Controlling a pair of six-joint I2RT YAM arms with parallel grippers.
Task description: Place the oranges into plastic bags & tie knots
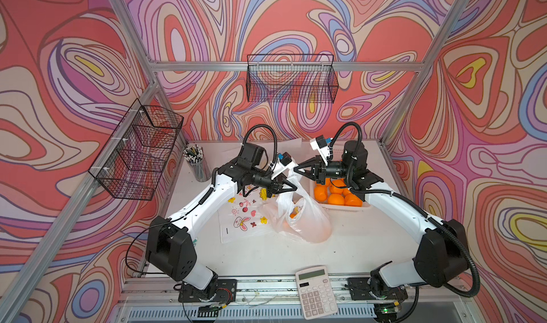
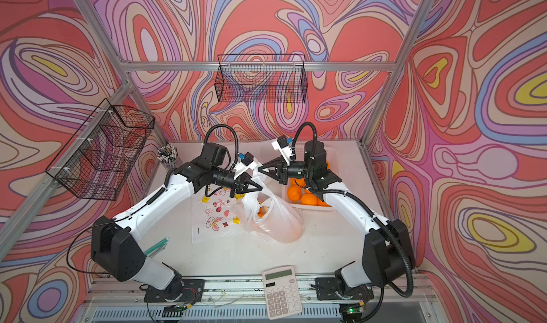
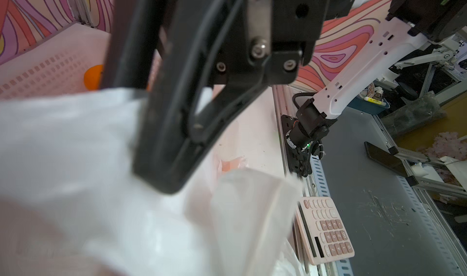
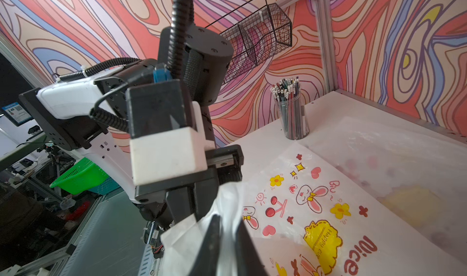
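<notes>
A translucent plastic bag [image 1: 307, 226] with orange fruit faintly showing inside rests at the table's middle, its white top pulled upward between the two grippers. My left gripper [image 1: 285, 189] is shut at the bag's gathered top; white film drapes around it in the left wrist view [image 3: 73, 178]. My right gripper [image 1: 302, 169] is higher, beside the bag's upper tip; whether its fingers grip the film is hard to tell. Loose oranges [image 1: 336, 198] fill a pale basket [image 1: 347, 208] behind the right arm.
Printed bags [image 1: 239, 231] lie flat at the middle left, with a pen cup [image 1: 198, 166] behind. A calculator [image 1: 316, 291] is at the front edge. Wire baskets hang on the frame. The table's front strip is mostly clear.
</notes>
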